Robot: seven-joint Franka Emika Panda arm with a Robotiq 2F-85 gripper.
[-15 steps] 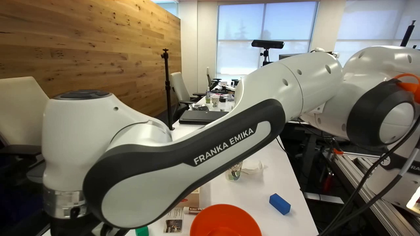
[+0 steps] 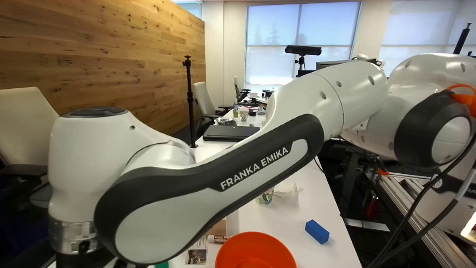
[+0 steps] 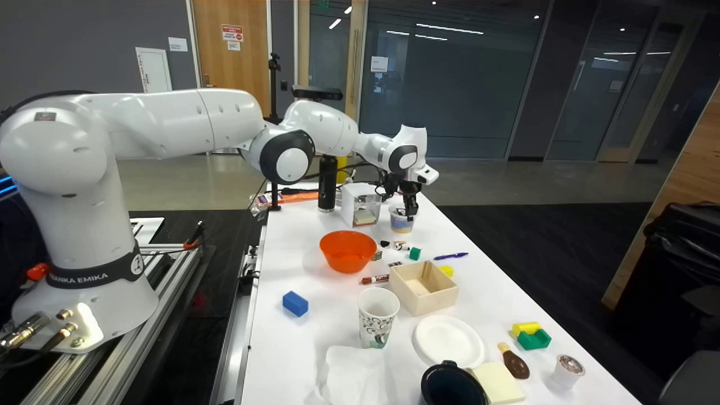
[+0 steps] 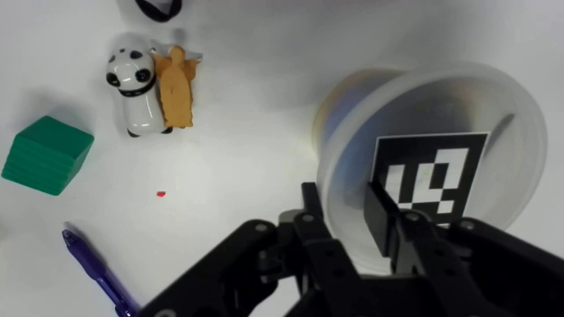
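Note:
In the wrist view, a translucent plastic tub [image 4: 521, 174] sits below my gripper, with a black-and-white square marker [image 4: 454, 158] inside it. The fingers stand apart, one fingertip [image 4: 310, 194] appearing outside the tub's near rim and the other inside, so the wall passes between them. Whether either finger touches it cannot be told. From exterior view 2, the tub [image 3: 401, 221] is at the far end of the table, under the hand. Exterior view 1 leaves the fingers out of sight.
Close to the tub are a panda figurine [image 4: 140, 100], a brown animal figure [image 4: 177, 92], a green block [image 4: 47, 153] and a purple pen [image 4: 98, 269]. A clear-fronted box [image 3: 361, 205] stands beside it, with an orange bowl [image 3: 347, 251] and wooden box [image 3: 423, 289] nearer.
My arm's wrist end has come down slightly in exterior view 1, covering more of the green block. The bowl and blue block have stayed put.

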